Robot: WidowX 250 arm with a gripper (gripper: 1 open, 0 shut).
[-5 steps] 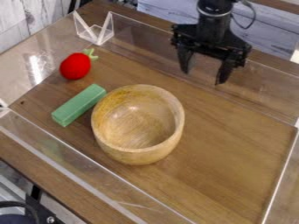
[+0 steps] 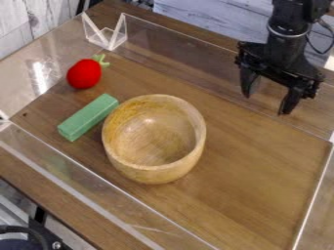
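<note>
My black gripper [image 2: 276, 83] hangs at the upper right of the tray, open, fingers pointing down, with nothing visible between them. Lower in the view, left of centre, sits a wooden bowl [image 2: 154, 156], empty. A green block [image 2: 89, 117] lies left of the bowl, and a red tomato-like object [image 2: 85, 72] with a green stem rests at the upper left.
A small clear plastic V-shaped piece [image 2: 104, 31] stands at the upper left. The wooden tray floor is bare across the centre and lower right, bounded by pale rims and clear walls.
My gripper has moved rightward, and slightly down in the view, over the last second. The bowl, green block and red object have stayed in place.
</note>
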